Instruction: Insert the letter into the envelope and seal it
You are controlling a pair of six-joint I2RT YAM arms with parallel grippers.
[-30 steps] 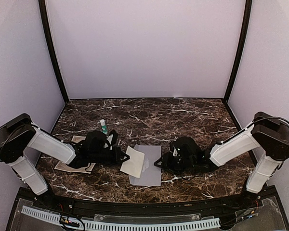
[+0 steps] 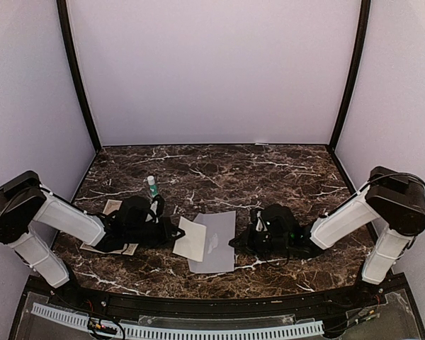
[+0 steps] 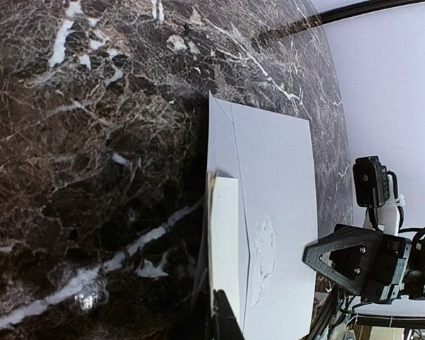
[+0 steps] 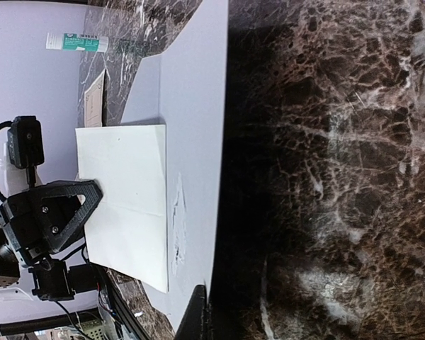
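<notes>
The cream folded letter [image 2: 190,240] is pinched at its left edge by my left gripper [image 2: 178,234], whose fingers are closed in the left wrist view. It stands over the left part of the pale grey envelope [image 2: 223,241], covering much of the flap side in the right wrist view. Whether any of its edge is inside the envelope, I cannot tell. My right gripper is shut at the envelope's right edge, which runs down between its fingertips and looks slightly raised above a dark shadow. A torn-looking white patch [image 3: 265,248] marks the envelope's face.
Behind the left gripper is a green-and-white glue stick [image 2: 152,186]. A flat beige sheet [image 2: 113,206] lies partly under the left arm. Behind the envelope and in front of the right arm, the dark marble table [image 2: 227,173] is clear.
The left gripper has drawn the letter a little to the left, uncovering more of the envelope. Since a second ago, the right gripper and envelope edge have shifted slightly against each other.
</notes>
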